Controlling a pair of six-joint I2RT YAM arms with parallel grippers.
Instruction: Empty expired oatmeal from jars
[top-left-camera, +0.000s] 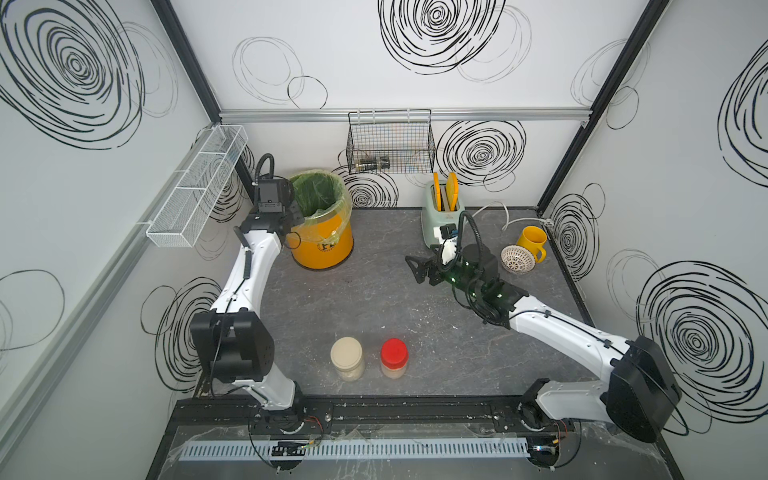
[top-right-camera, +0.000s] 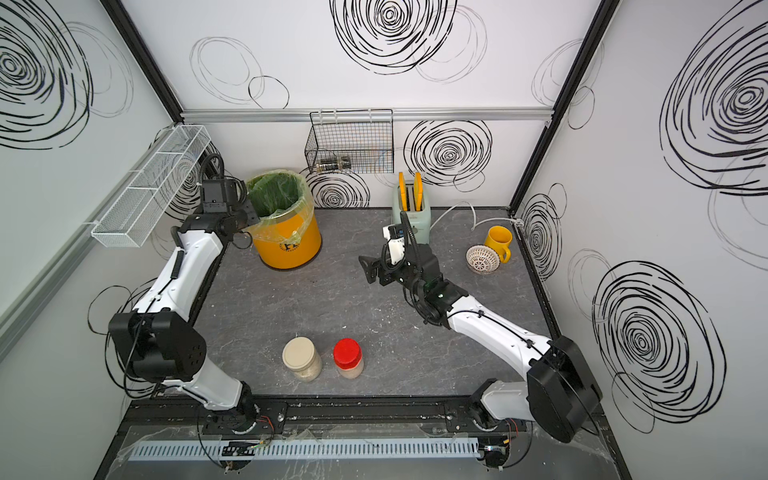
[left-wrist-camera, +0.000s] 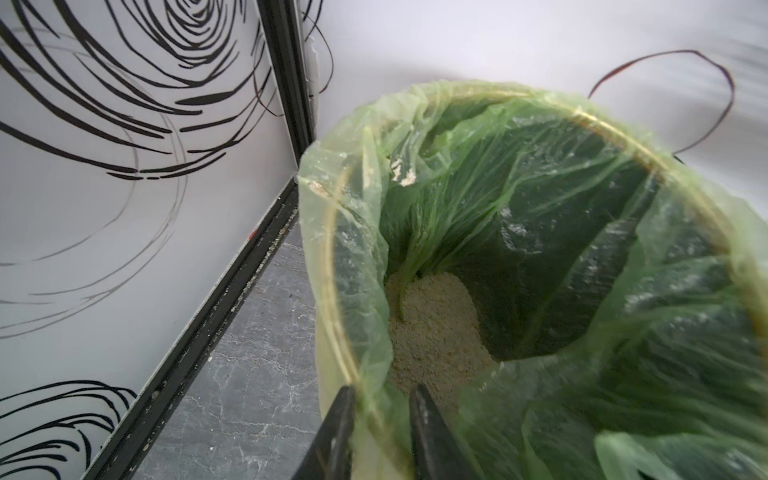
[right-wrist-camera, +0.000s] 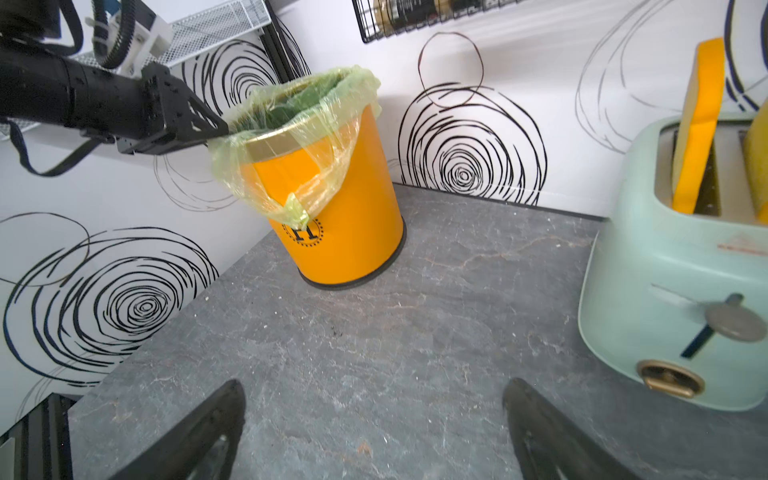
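The yellow bin (top-left-camera: 322, 254), lined with a green bag (left-wrist-camera: 552, 208), stands at the back left; a heap of pale oatmeal (left-wrist-camera: 436, 328) lies inside it. My left gripper is shut on the bin's bag-covered rim, one finger on each side of the wall. Two jars with lids on stand upright near the front edge: a jar with a beige lid (top-left-camera: 347, 357) and, to its right, a smaller jar with a red lid (top-left-camera: 394, 357). Over the middle of the table, my right gripper is open and empty, away from both jars.
Behind the right gripper stands a mint toaster (right-wrist-camera: 672, 264) with yellow slices. A yellow mug (top-left-camera: 532, 240) and a small white basket (top-left-camera: 518, 259) are at the right. Wire racks (top-left-camera: 392, 144) hang on the walls. The table's middle (top-left-camera: 352, 300) is clear.
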